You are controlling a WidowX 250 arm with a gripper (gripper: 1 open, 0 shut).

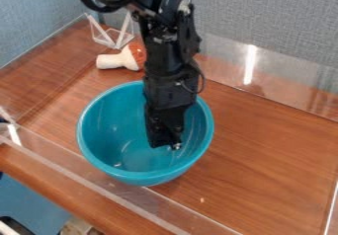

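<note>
A teal bowl (pixel 113 145) sits on the wooden counter, near its front edge. The black arm reaches down from the top, and its gripper (pixel 169 142) is lowered inside the bowl's back right part, its tips low near the inner wall. The gripper looks shut; whether anything small is between its fingertips is too small to tell.
Behind the bowl at the back left lie a pale bottle-like object with an orange end (pixel 117 59) and a white wire rack (pixel 109 34). Bare counter (pixel 264 170) fills the right side. A grey wall and a clear strip border the back.
</note>
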